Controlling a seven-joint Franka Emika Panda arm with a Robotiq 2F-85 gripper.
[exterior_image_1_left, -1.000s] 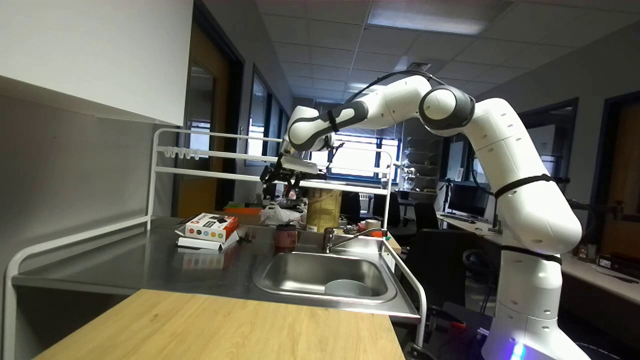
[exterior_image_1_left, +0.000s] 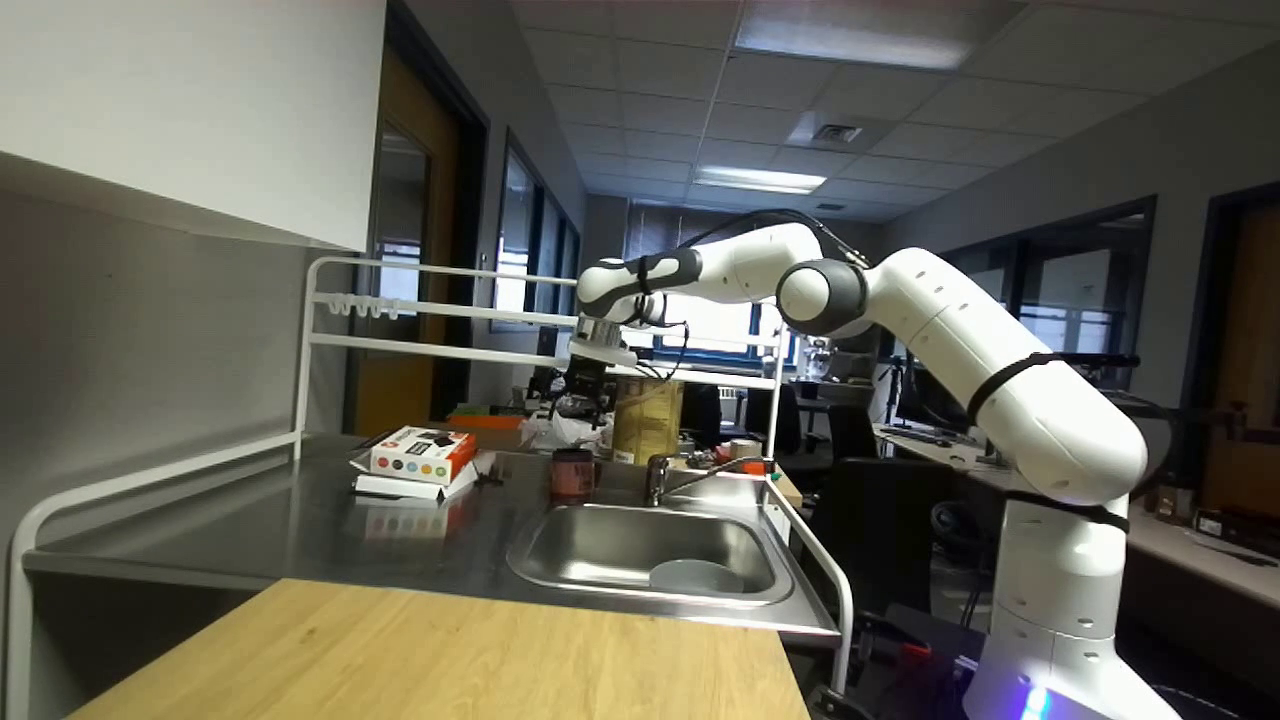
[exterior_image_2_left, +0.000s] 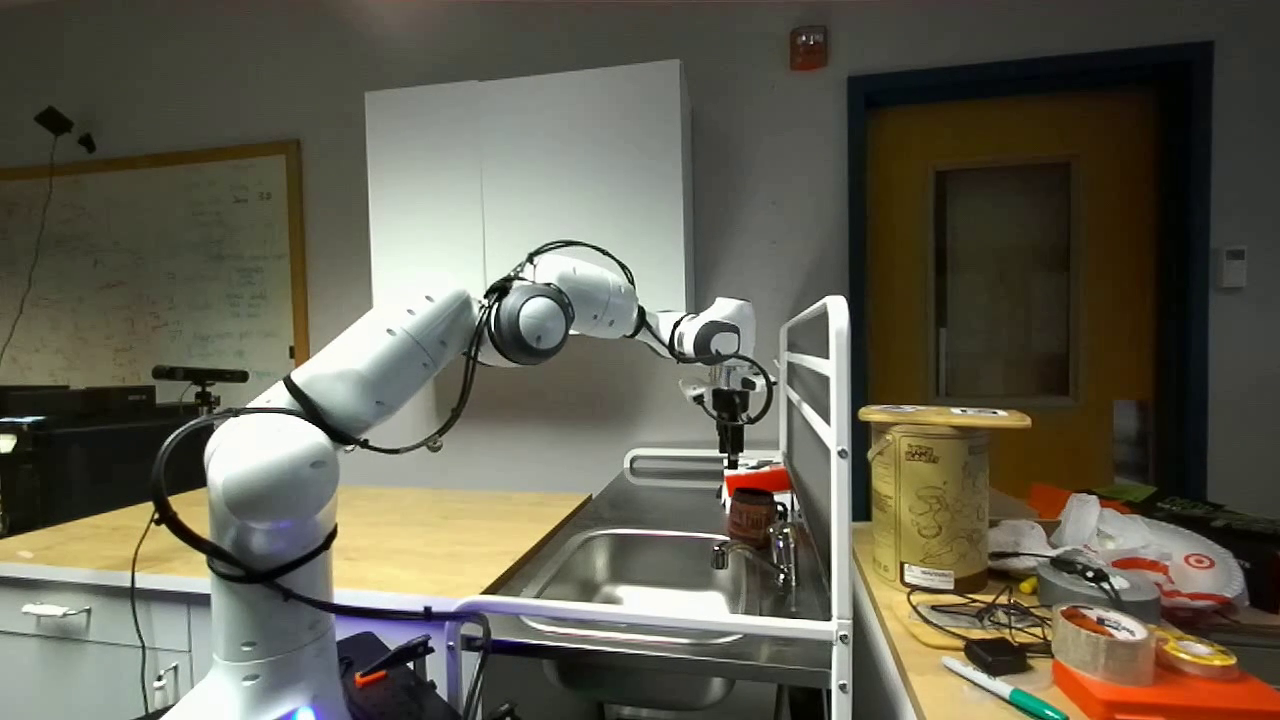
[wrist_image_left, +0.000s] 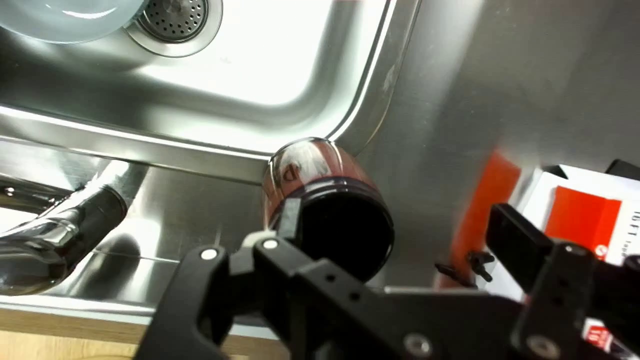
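Note:
A dark red mug (exterior_image_1_left: 571, 476) with a black rim stands on the steel counter, just behind a corner of the sink. From above, in the wrist view, the mug (wrist_image_left: 318, 165) opens toward the camera, its inside dark. My gripper is open above the counter, one finger (wrist_image_left: 290, 217) overlapping the mug's rim in the image, the other well to the right over the box. Nothing is held. The second exterior view has the gripper (exterior_image_2_left: 729, 446) pointing down, higher than the mug (exterior_image_2_left: 752, 516).
A white and orange box (exterior_image_1_left: 422, 454) lies left of the mug on the counter. The faucet (exterior_image_2_left: 780, 552) stands beside the sink (exterior_image_1_left: 546, 564), which holds a pale bowl (wrist_image_left: 66, 21). White rack rails (exterior_image_2_left: 816, 414) rise close to the gripper. The wooden countertop (exterior_image_1_left: 480, 654) is clear.
The arm has come down and the gripper hangs lower, turned to point more straight downward. The mug, box and bowl stay where they were.

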